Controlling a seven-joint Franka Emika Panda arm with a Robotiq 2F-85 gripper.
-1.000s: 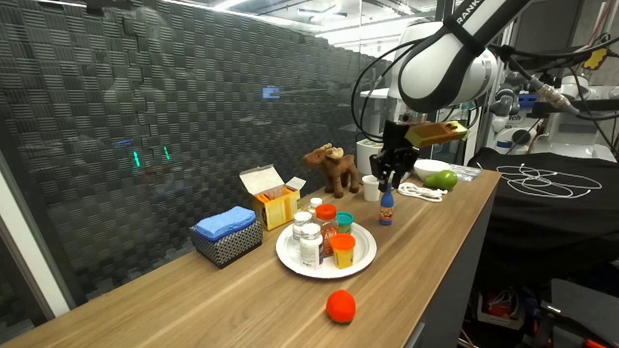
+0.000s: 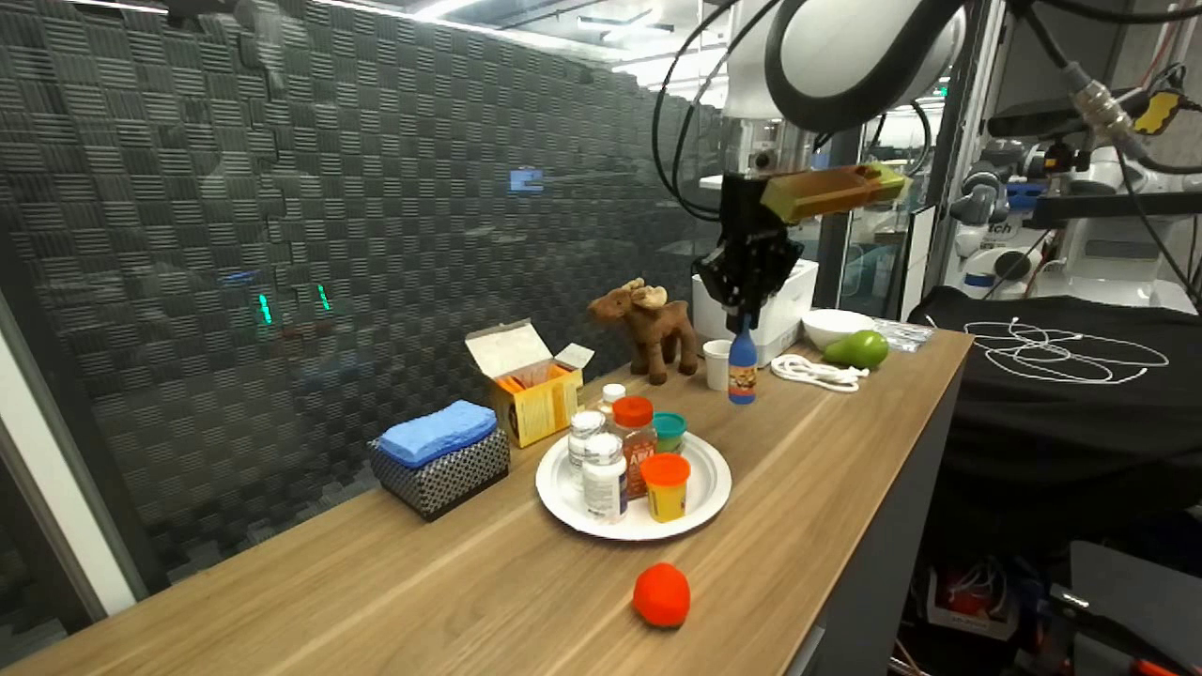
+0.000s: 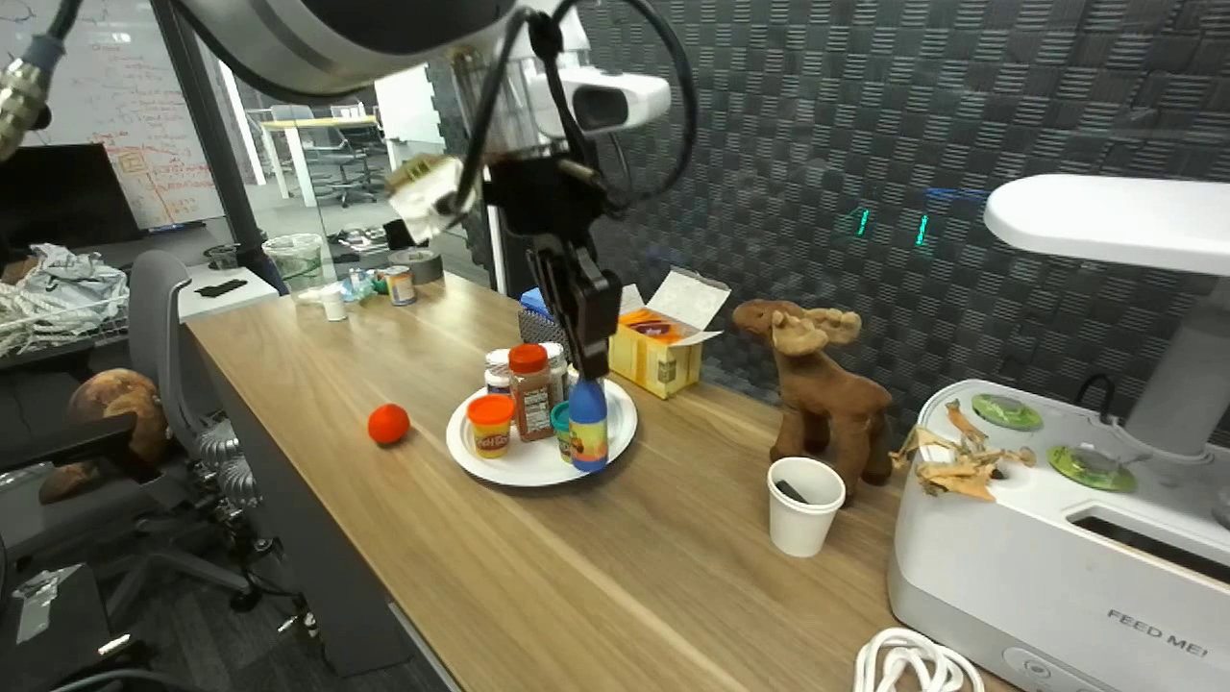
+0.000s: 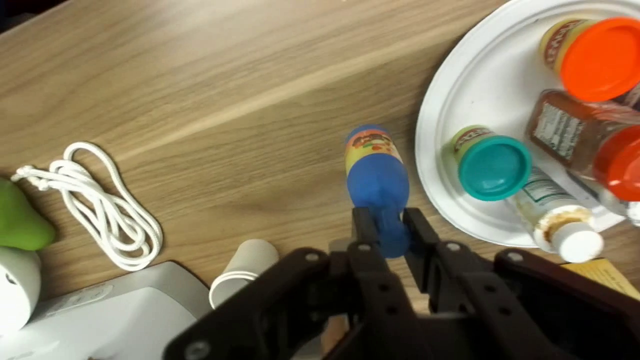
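A small blue bottle with a yellow and orange label hangs upright above the wooden table, its neck between the fingers of my gripper. In the wrist view the bottle points away from the fingers, base toward the table. The white plate lies just to the right of it there. On that plate stand an orange-lidded tub, a red-capped spice jar, a teal-lidded tub and several white-capped bottles.
Near the bottle stand a white paper cup and a brown toy moose. A white cord, a green pear and a white appliance lie farther off. An open yellow box sits behind the plate. The table's front strip is clear around a red ball.
My gripper has risen with the blue bottle, lifting it higher above the table and shifting slightly left in exterior view 1. The plate and its items have stayed put.
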